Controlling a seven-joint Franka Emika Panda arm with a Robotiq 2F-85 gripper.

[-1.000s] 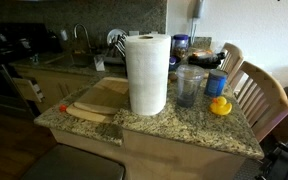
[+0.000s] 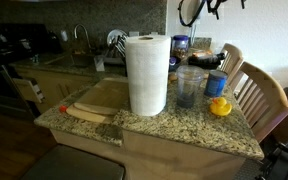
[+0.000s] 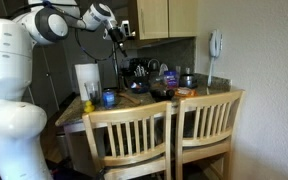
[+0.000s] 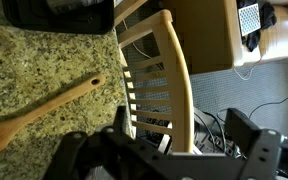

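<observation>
High above the right end of the counter, my gripper [image 3: 122,42] hangs from the raised arm. Looking down in the wrist view, the two dark fingers of the gripper stand wide apart, and only a wooden chair [image 4: 176,75] and the floor show below the gap. On the granite counter [image 2: 189,128] are a tall paper towel roll [image 2: 148,78], a clear pitcher [image 2: 190,88], a blue can [image 2: 216,83] and a yellow rubber duck [image 2: 220,107]. A wooden spoon [image 4: 46,107] lies on the granite, left of the fingers in the wrist view.
Wooden chairs [image 3: 131,137] line the counter's side. A cutting board [image 2: 102,97] lies left of the roll. A black tray [image 4: 64,17] sits near the counter edge. Cabinets [image 3: 171,20] hang close to the raised arm.
Part of the arm and its dark gripper have come down into the top right of exterior view 1, where almost nothing of them showed before. The counter objects have not moved.
</observation>
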